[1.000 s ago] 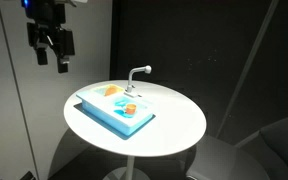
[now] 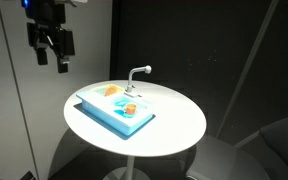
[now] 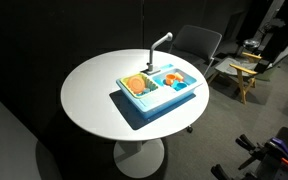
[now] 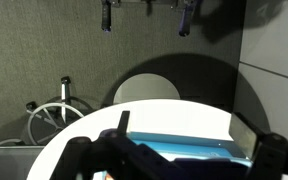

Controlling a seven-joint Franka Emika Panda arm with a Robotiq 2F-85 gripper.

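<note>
My gripper hangs at the upper left in exterior view 1, well above and apart from the table. Its two fingers stand wide open with nothing between them. On the round white table sits a light-blue toy sink with a faucet. An orange round piece lies in the sink's green-yellow side section. Small orange and blue pieces lie in its light-blue basin. In the wrist view, only part of the sink's blue edge shows; the gripper body hides much of the rest.
Bare tabletop surrounds the sink on all sides. A dark chair stands behind the table, with a wooden-armed chair farther right. Another dark seat occupies the lower right of exterior view 1.
</note>
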